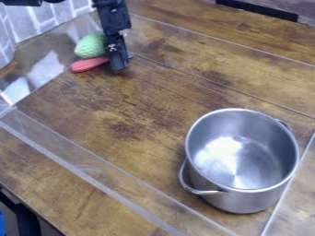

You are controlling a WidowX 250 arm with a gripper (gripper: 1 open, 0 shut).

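Note:
My dark gripper [117, 57] is low at the upper left of the camera view, beside a green round object [90, 46] and a red elongated object [87, 64]. Its fingertips are small and dark here, so whether they are open or shut on something cannot be made out.
A steel pot [241, 161] with side handles stands at the lower right. The middle of the wooden surface [147, 111] is bare. Clear strips run along the left and right, and a grey-white wall is at the top left.

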